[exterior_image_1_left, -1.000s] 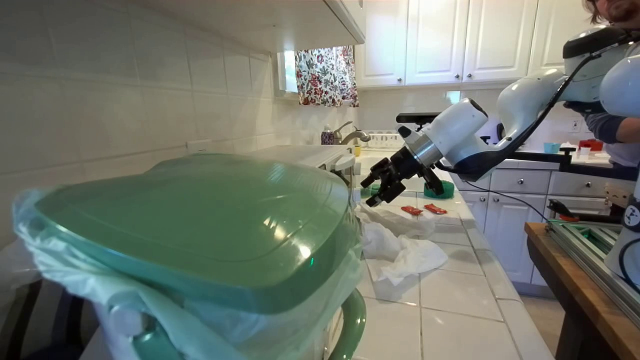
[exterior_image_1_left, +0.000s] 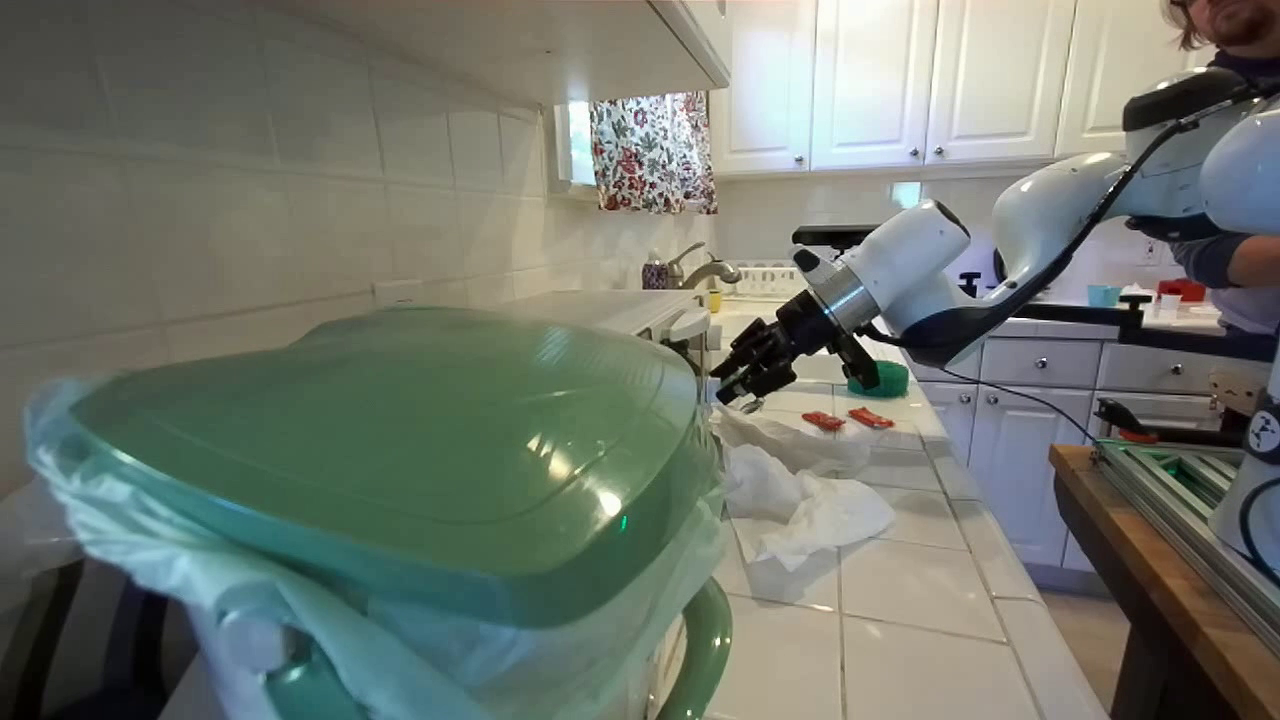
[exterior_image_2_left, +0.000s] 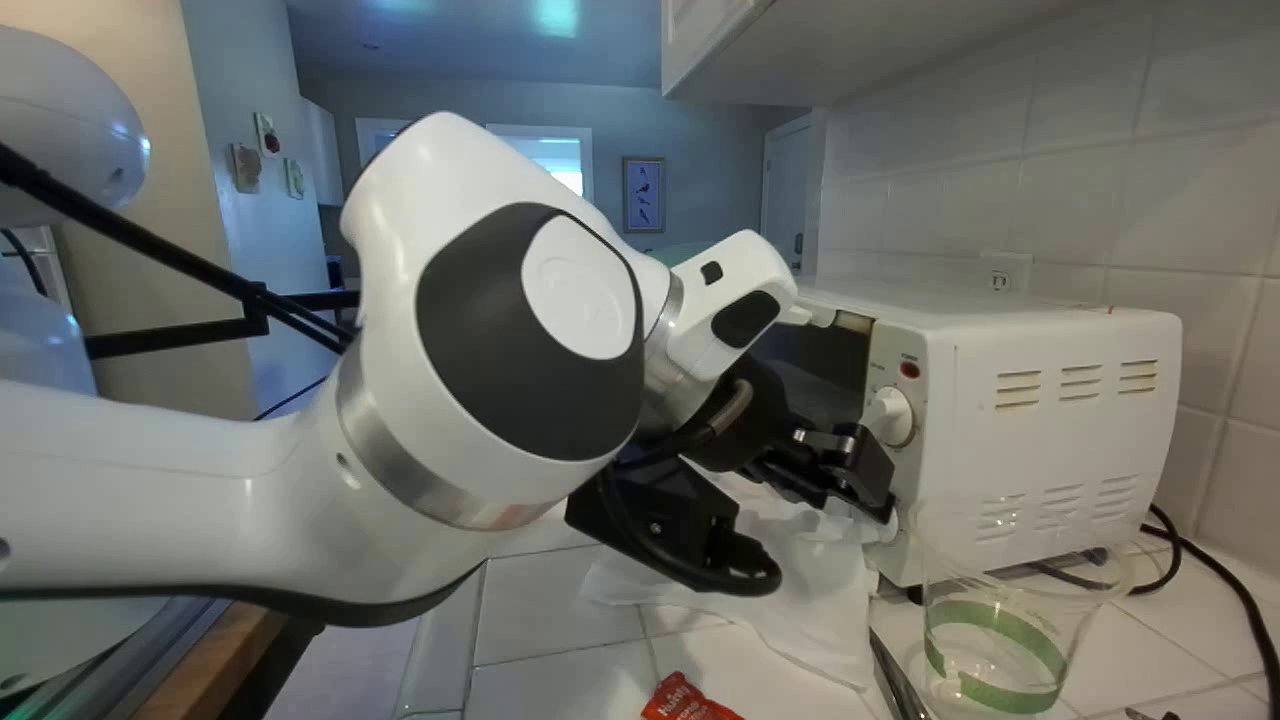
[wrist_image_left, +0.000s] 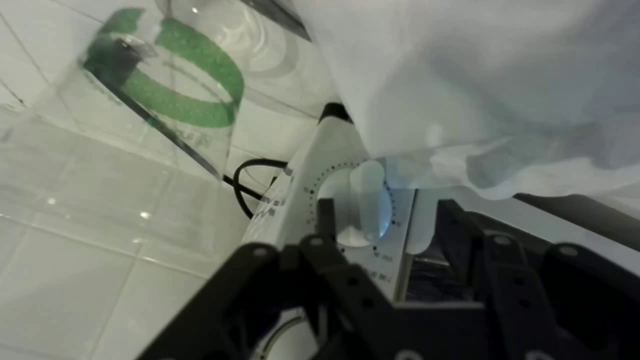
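Note:
In exterior view 2 my gripper (exterior_image_2_left: 882, 498) reaches the control panel of a white toaster oven (exterior_image_2_left: 1056, 432), just below its upper dial (exterior_image_2_left: 888, 416). Two spread fingers show in the wrist view, and my gripper is partly open. The dial (wrist_image_left: 354, 207) appears in line with the gap between them; whether they touch it I cannot tell. Seen from exterior view 1, the gripper (exterior_image_1_left: 734, 390) sits above the counter beyond the green-lidded bin (exterior_image_1_left: 420, 444). Crumpled white sheets (exterior_image_1_left: 828, 510) lie below it.
A clear cup with a green band (exterior_image_2_left: 996, 654) stands by the oven's side, near a black cord (exterior_image_2_left: 1236, 600). Red packets (exterior_image_1_left: 870, 418) and a green object (exterior_image_1_left: 882, 379) lie farther along the counter. Bare tiles (exterior_image_1_left: 906, 594) show along the counter's front.
The gripper has shifted slightly left in exterior view 1, toward the oven, and its fingers are closer together than a second ago. The bin, sheets and packets have stayed put.

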